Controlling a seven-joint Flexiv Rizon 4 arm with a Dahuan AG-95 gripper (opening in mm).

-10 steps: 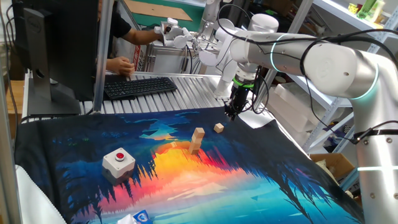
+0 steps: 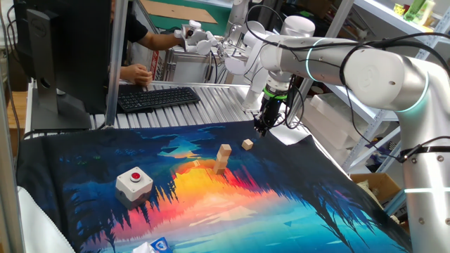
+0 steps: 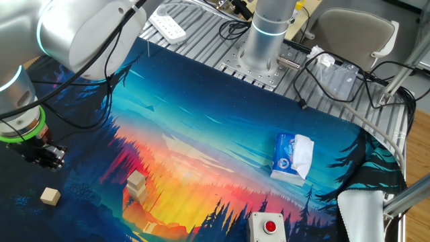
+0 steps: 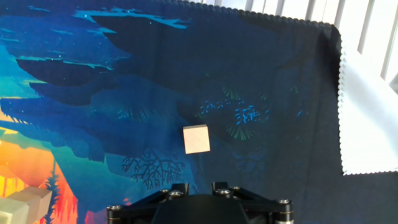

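Note:
A loose wooden cube (image 2: 247,144) (image 3: 50,196) lies alone on the dark part of the printed cloth; in the wrist view this cube (image 4: 197,139) sits just ahead of the fingers, near the picture's middle. Left of it in exterior view 1 stands a small upright stack of wooden blocks (image 2: 222,160) (image 3: 136,185), whose edge shows at the lower left of the wrist view. My gripper (image 2: 261,129) (image 3: 60,158) hangs above the cloth close to the loose cube, apart from it. A gap shows between its fingertips, with nothing in it.
A grey box with a red button (image 2: 134,187) (image 3: 267,228) and a blue-and-white tissue pack (image 3: 292,158) rest on the cloth, away from the blocks. Beyond the cloth are a keyboard (image 2: 158,100), a monitor (image 2: 65,63) and a person's arm (image 2: 160,41). Dark cloth around the loose cube is clear.

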